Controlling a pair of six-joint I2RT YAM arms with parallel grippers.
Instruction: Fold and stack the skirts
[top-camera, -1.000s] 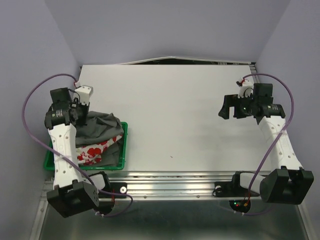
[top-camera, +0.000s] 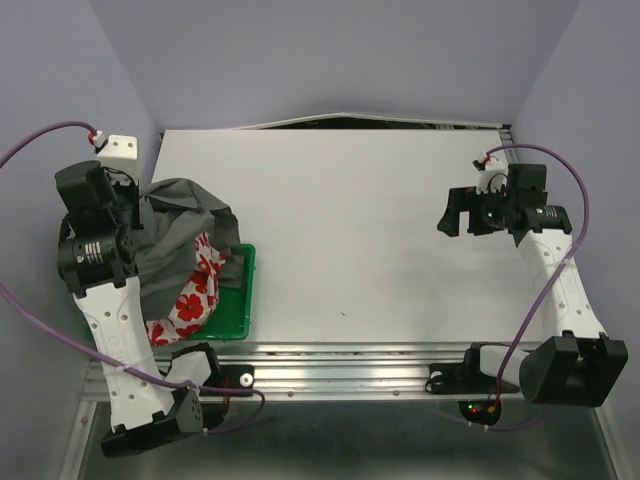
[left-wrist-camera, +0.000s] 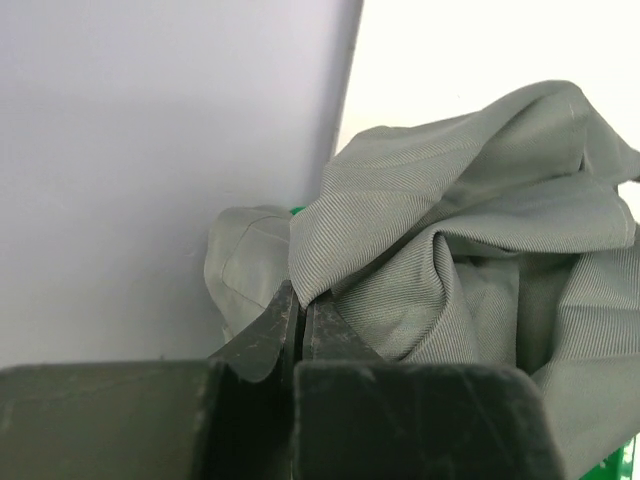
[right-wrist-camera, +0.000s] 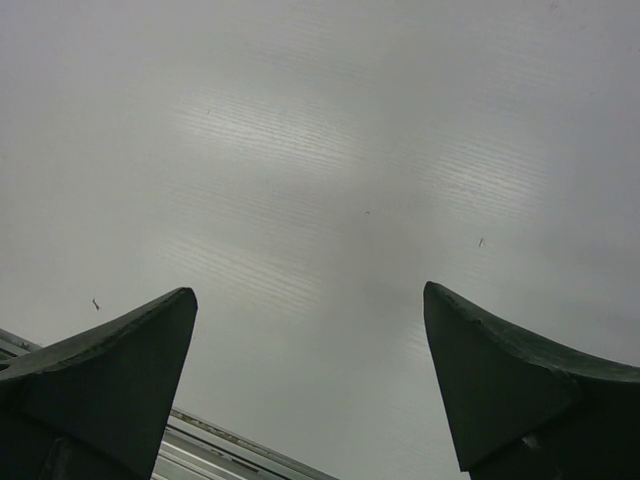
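My left gripper is shut on a grey skirt (top-camera: 185, 230), raised over the green basket (top-camera: 235, 310) at the left of the top view; the cloth drapes in loose folds. Beneath it a red and white floral skirt (top-camera: 195, 300) shows in the basket. On the right, my right gripper (top-camera: 455, 212) stands open over the bare table, with nothing between its fingers.
The white table (top-camera: 340, 230) is clear across the middle and right. Grey walls surround it, and a metal rail (top-camera: 340, 370) runs along the front edge.
My left gripper has moved up and leftward with the grey skirt, which has risen toward the back, uncovering more of the floral skirt. The right arm is practically still.
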